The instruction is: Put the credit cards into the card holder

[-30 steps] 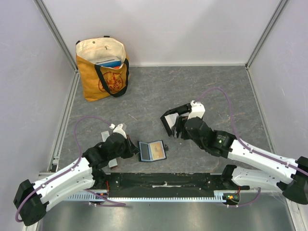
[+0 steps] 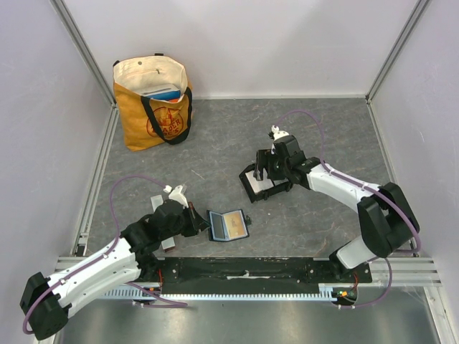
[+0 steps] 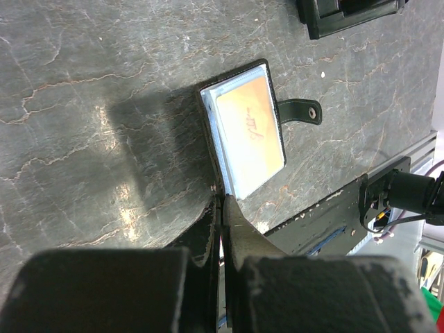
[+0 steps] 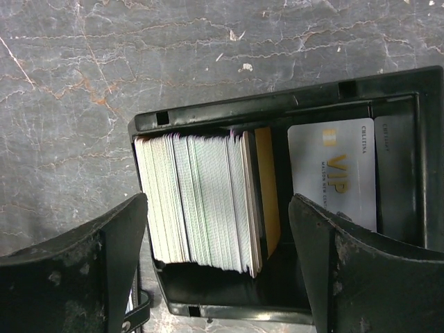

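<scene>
The open card holder (image 2: 233, 223) lies on the grey table, clear sleeves and an orange card showing. My left gripper is shut at its left edge; whether anything thin is between the fingertips is hard to tell. A black card box (image 4: 291, 97) holds a dense row of white cards (image 4: 201, 205) and a silver VIP card (image 4: 333, 166). My right gripper (image 2: 264, 161) stands open over this box, its fingers on either side in the right wrist view, nothing gripped.
A yellow tote bag (image 2: 133, 118) stands at the back left. The back middle and right of the table are clear. White walls border the table.
My right gripper has moved back, away from the front edge, to over the card box. The left arm and the card holder look essentially unchanged.
</scene>
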